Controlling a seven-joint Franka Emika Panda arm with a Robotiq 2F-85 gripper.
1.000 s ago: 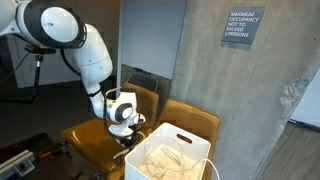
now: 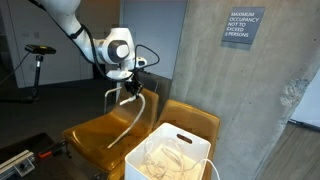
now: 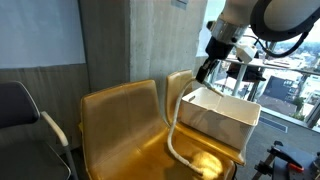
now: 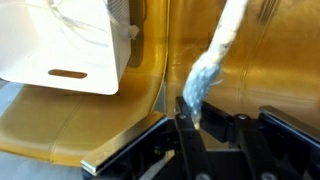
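Observation:
A thick whitish rope (image 2: 139, 118) hangs from my gripper (image 2: 131, 90), above the brown leather seat. In exterior view 2 the rope (image 3: 171, 135) curves down to the seat, its lower part lying along it, below my gripper (image 3: 203, 74). The wrist view shows the rope (image 4: 222, 45) running up from between the black fingers of my gripper, with a bluish-grey end at the fingers, which are shut on it. Beside the seat, a white box (image 2: 137, 162) holds several loops of pale cord.
Brown leather chairs (image 3: 118, 130) stand side by side, their backs rising behind the seats. A black chair (image 3: 30, 140) stands at the left in exterior view 2. In the wrist view the box's handle side (image 4: 98, 78) is left of my gripper.
My arm has risen well above the seat, lifting the rope so that it now hangs down. A second ago the gripper was low at the seat beside the box. The box has not moved.

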